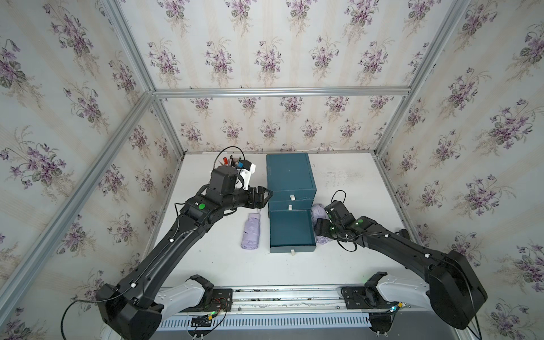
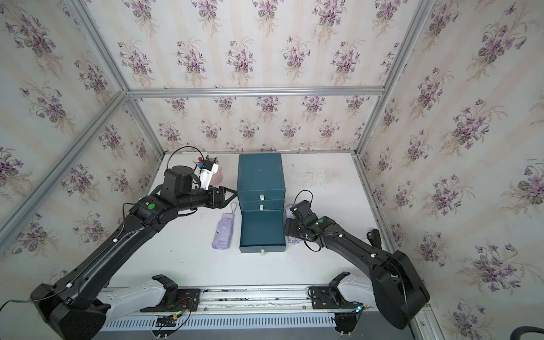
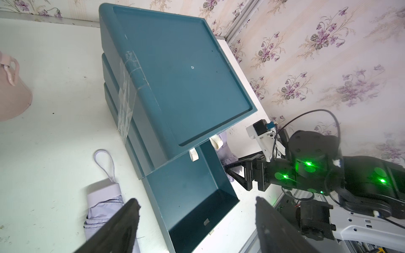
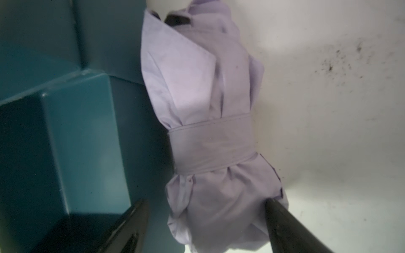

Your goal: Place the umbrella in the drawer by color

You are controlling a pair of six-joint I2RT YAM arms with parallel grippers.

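A lavender umbrella (image 1: 250, 231) with a wrist loop lies left of the teal drawer unit (image 1: 290, 170). Its bottom drawer (image 1: 291, 248) is pulled out and empty. A second, looser lavender umbrella (image 4: 211, 143) lies along the drawer's right side. My left gripper (image 1: 259, 197) hangs raised to the left of the unit, fingers apart with nothing between them, above and beside the left umbrella. My right gripper is open low over the second umbrella, its fingertips around the near end, not closed on it.
A pink container (image 3: 12, 92) with items stands at the back left. The table is clear at the back right and along the front (image 1: 357, 266). A dark object (image 2: 374, 238) sits at the right edge.
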